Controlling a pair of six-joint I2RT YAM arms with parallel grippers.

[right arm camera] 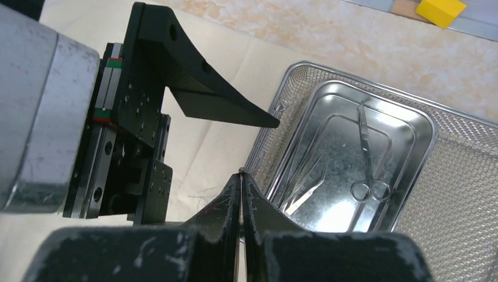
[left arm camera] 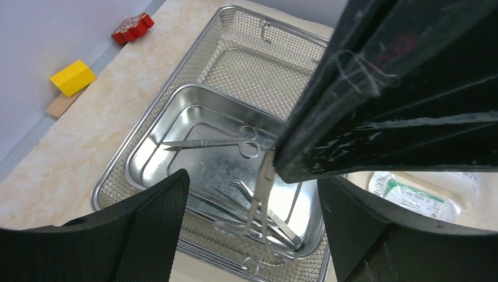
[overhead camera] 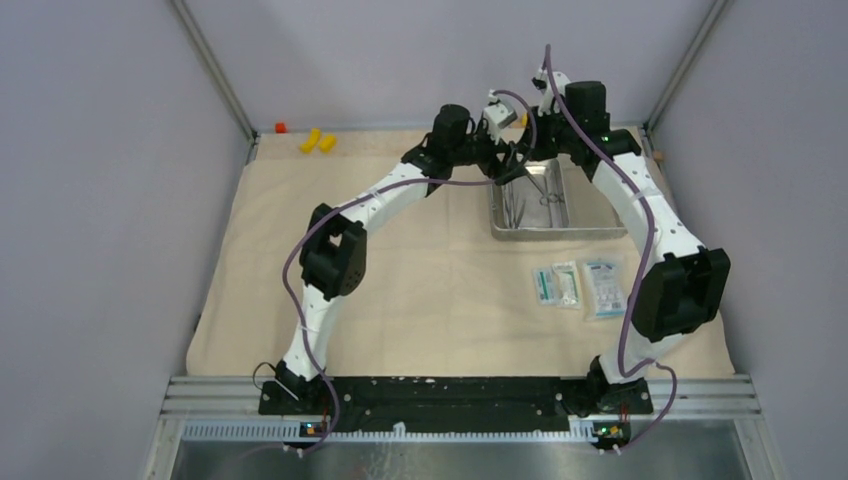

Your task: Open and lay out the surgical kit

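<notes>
My right gripper is shut. In the left wrist view its black fingers [left arm camera: 352, 117] pinch the upper end of a ringed steel instrument [left arm camera: 264, 185], which hangs down over the tray. My left gripper is open, its two fingers standing apart on either side of the hanging instrument without visibly touching it. Below lies a steel tray [right arm camera: 431, 126] inside a mesh basket [left arm camera: 126, 141]. It holds scissors [right arm camera: 365, 150] and several slim instruments [right arm camera: 304, 197]. From above, both grippers meet over the tray's back left corner, and the instrument is hidden there.
Several sealed packets [overhead camera: 603, 290] lie in front of the basket [overhead camera: 575, 234]. Yellow blocks [overhead camera: 327, 143] and a red one [overhead camera: 280, 127] sit along the back edge. The cloth's [overhead camera: 440, 300] middle is clear. Both arms stand close together.
</notes>
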